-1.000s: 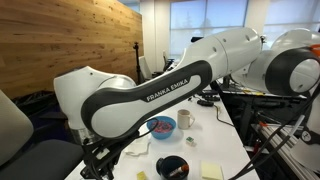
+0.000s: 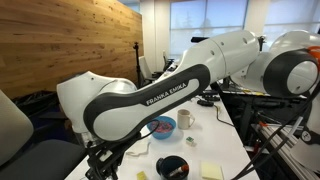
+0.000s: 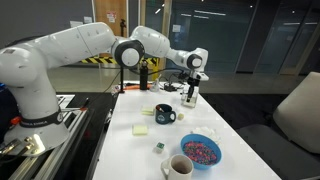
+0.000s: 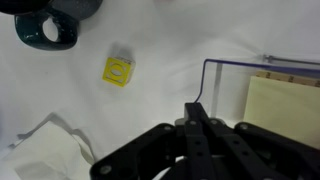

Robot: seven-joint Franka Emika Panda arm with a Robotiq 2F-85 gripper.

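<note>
My gripper points down over the white table, shut, with nothing clearly showing between its fingers. Beside the fingertips lies a clear, flat thing with a dark blue edge (image 4: 238, 63), perhaps a pouch. A pale yellow piece (image 4: 280, 105) shows at its right. To the left, apart from the gripper, are a small yellow block (image 4: 117, 71) and a dark blue-green mug (image 4: 58, 22). In exterior view 2 the gripper (image 3: 189, 101) is at the far end of the table; in exterior view 1 the arm's hand partly hides that area.
A blue bowl (image 3: 200, 151) with small reddish items stands near a white mug (image 3: 181, 168). A pale yellow block (image 3: 140, 129) and a small greenish block (image 3: 158, 147) lie on the table. White crumpled cloth or paper (image 4: 48, 152) lies at the wrist view's lower left.
The arm has shifted slightly, its forearm now a little lower in exterior view 1. Objects on the table look unmoved.
</note>
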